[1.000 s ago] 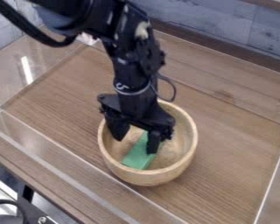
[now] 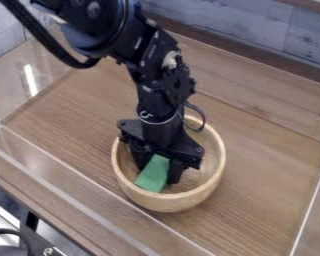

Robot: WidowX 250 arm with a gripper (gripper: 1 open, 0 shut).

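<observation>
A light wooden bowl [image 2: 180, 200] sits near the middle of the table. A green block [image 2: 152, 175] lies inside it, its upper part hidden by my black gripper [image 2: 168, 163]. The gripper reaches down into the bowl with its fingers closed around the block's upper part; their tips are mostly hidden against it.
The wooden table [image 2: 263, 170] is clear to the right, behind and left of the bowl. A grey plank wall [image 2: 250, 40] stands at the back. The table's front edge is at the lower left, with dark cables beyond it.
My gripper has come lower into the bowl and its fingers have drawn together over the green block.
</observation>
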